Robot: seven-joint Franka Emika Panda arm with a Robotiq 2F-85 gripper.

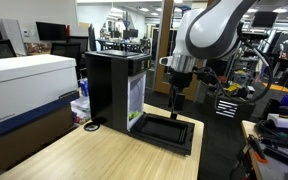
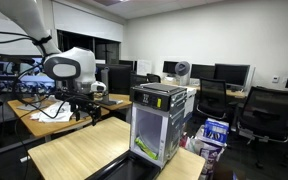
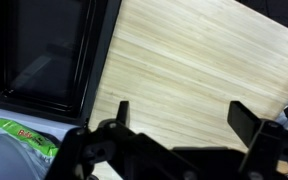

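Note:
My gripper is open in the wrist view, its two dark fingers wide apart with only bare wood grain between and beyond them. In exterior view 2 the gripper hangs over the table, to the left of a black box-shaped cabinet. The cabinet's front is open, and a green packet lies low inside its pale interior. A shallow black tray, perhaps the cabinet's lowered door, lies flat in front of the opening. The wrist view shows part of this tray and the green packet.
The wooden tabletop has clear room in front of the cabinet. A white lidded box stands on a brown box at the left of exterior view 1. Office chairs stand beyond the table.

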